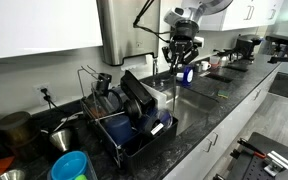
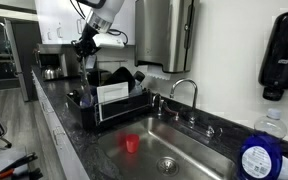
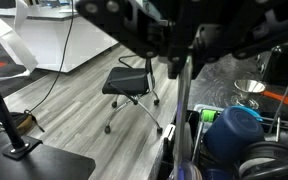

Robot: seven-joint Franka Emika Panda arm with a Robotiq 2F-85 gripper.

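Note:
My gripper is shut on the upper end of a long, shiny, narrow utensil [image 3: 185, 115], which runs down toward the dish rack in the wrist view. Its lower end is blurred among the rack's contents, so I cannot tell whether it still touches anything. From exterior view 1, the gripper [image 1: 173, 67] points down just right of the black dish rack [image 1: 144, 151]. Exterior view 2 has it over the far-left end of the rack, where the fingertips are hard to make out.
Dark pans [image 1: 137, 95] and other dishes crowd the rack, with a blue cup [image 3: 238, 126] among them. A red cup [image 2: 132, 143] stands in the sink [image 2: 169, 150]. Metal pots and a blue bucket [image 1: 71, 165] occupy the counter's near end.

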